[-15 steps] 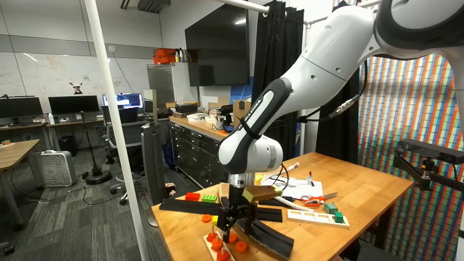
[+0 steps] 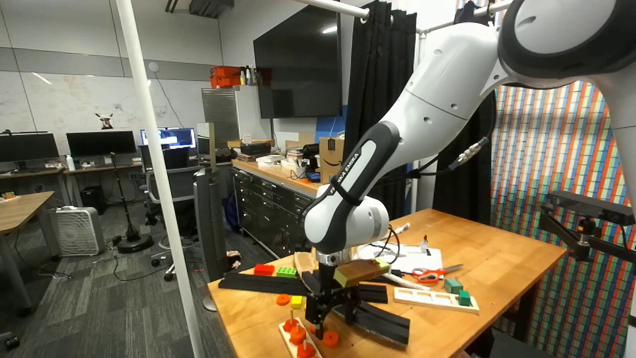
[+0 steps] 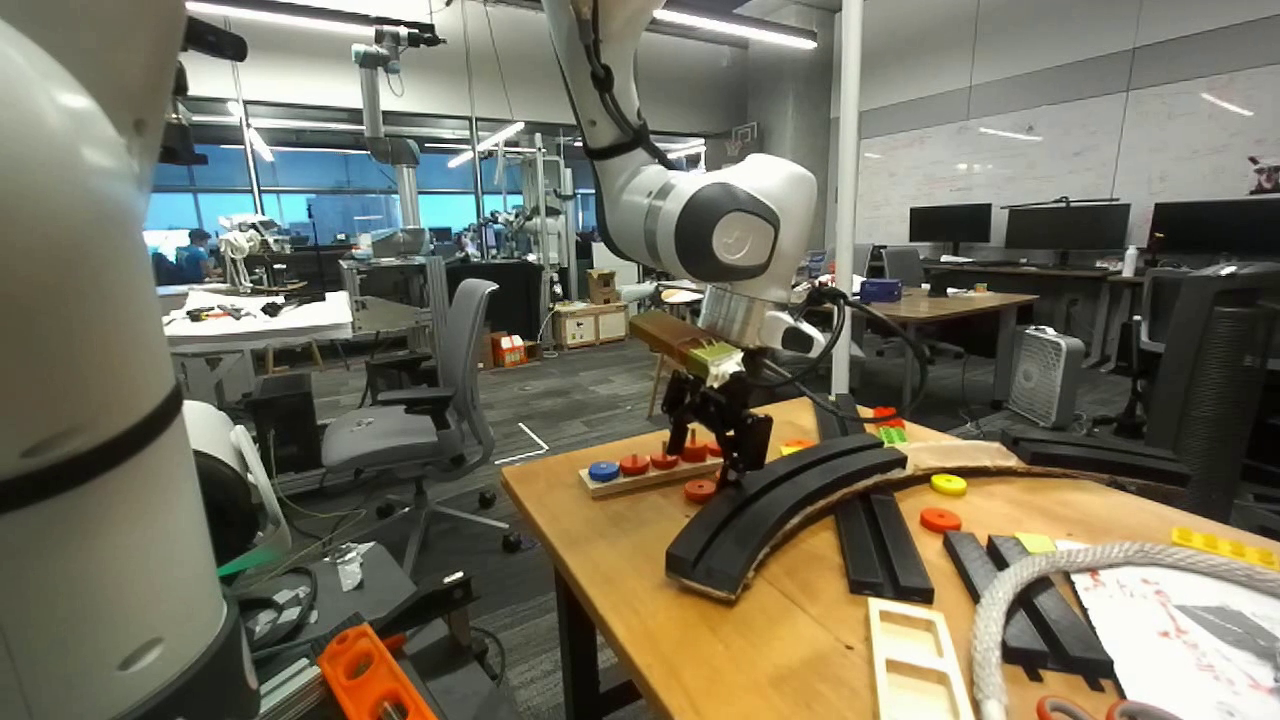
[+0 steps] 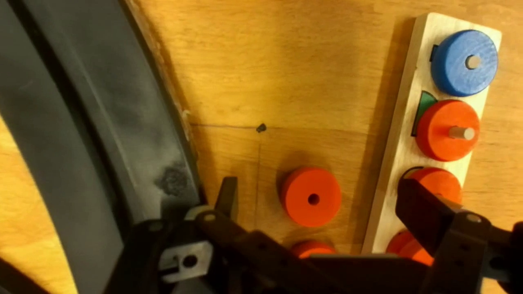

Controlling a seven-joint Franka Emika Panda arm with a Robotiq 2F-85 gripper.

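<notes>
My open gripper is low over the table, nothing gripped. In the wrist view a loose orange-red ring (image 4: 312, 197) with a centre hole lies on the table between its spread fingers. Part of a second loose ring (image 4: 314, 248) shows beyond, mostly covered by the gripper. On the right, the wooden peg board (image 4: 393, 164) carries a blue ring (image 4: 464, 63) and several red rings, including one (image 4: 448, 130) with its peg showing. One finger overlaps the board in this view. The other finger (image 4: 228, 198) is beside the curved black track (image 4: 93, 108); contact cannot be told.
Straight black track pieces (image 3: 882, 546) cross under the curved one. Farther along the table are a pale wooden tray (image 2: 426, 298), green blocks (image 2: 453, 286), scissors (image 2: 430, 274), a rope (image 3: 990, 636) and toy bricks (image 2: 264, 269). The table's right side (image 2: 513, 256) is otherwise clear.
In exterior view 1 my gripper has come lower and slightly right. The near end of the curved black track has shifted right and a little up in the picture.
</notes>
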